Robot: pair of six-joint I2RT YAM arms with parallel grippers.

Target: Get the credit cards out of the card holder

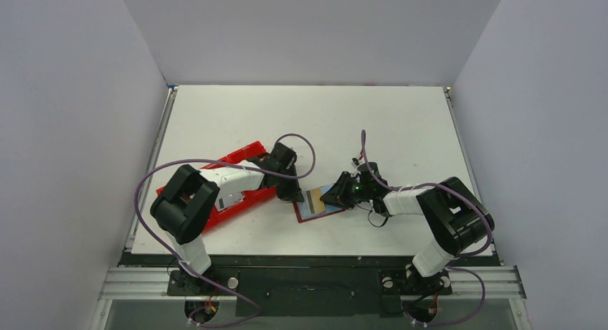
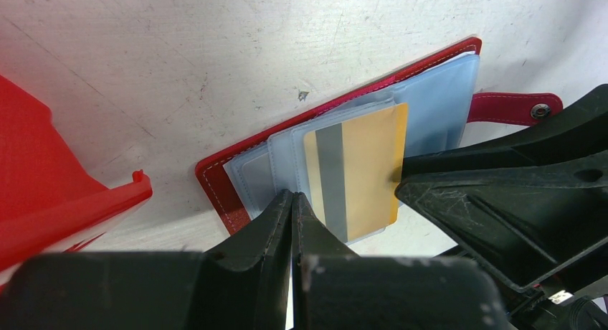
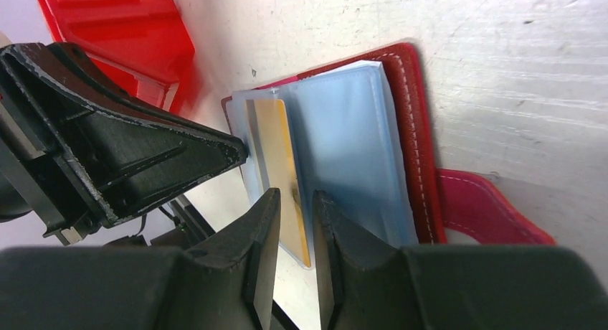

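A red card holder [image 2: 222, 194] lies open on the table, with clear blue sleeves [image 3: 344, 143]. A tan card with a grey stripe [image 2: 366, 168] sits among the sleeves. My left gripper is shut at the sleeves' left side, nothing visible between its fingers. My right gripper is open, its fingertips at the yellow edge of the tan card, close on either side of it; in the left wrist view it reaches over the holder from the right.
A red tray [image 1: 236, 208] with compartments lies left of the holder, under my left arm. The back and front of the white table [image 1: 308, 107] are clear.
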